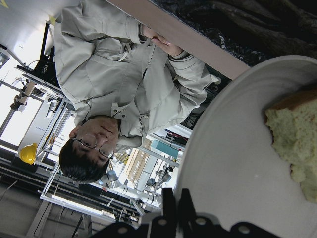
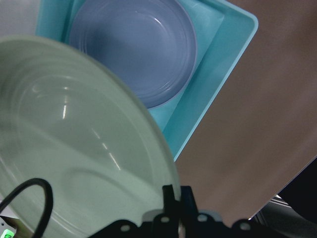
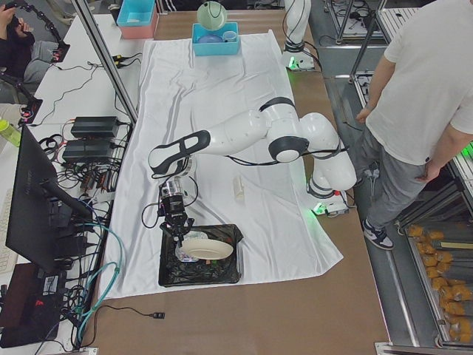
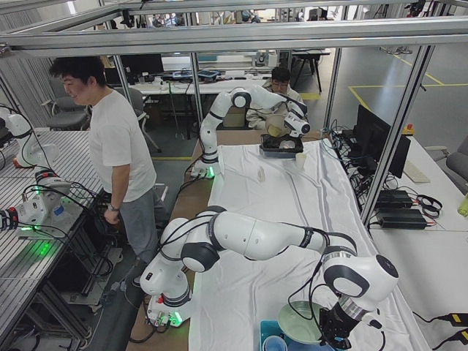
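My left gripper is shut on the rim of a cream plate (image 1: pixel 233 163), which holds a piece of bread (image 1: pixel 297 139) in the left wrist view. In the camera left view this plate is over a black-lined bin (image 3: pixel 170 274). My right gripper is shut on the rim of a pale green plate (image 2: pixel 84 134), held over a cyan tray (image 2: pixel 233 39) with a blue plate (image 2: pixel 133 44) inside.
The white cloth (image 3: pixel 214 96) between the two arms is mostly clear, apart from a small pale item (image 3: pixel 239 188). A man stands beside the table; another person sits at the far end in the camera right view.
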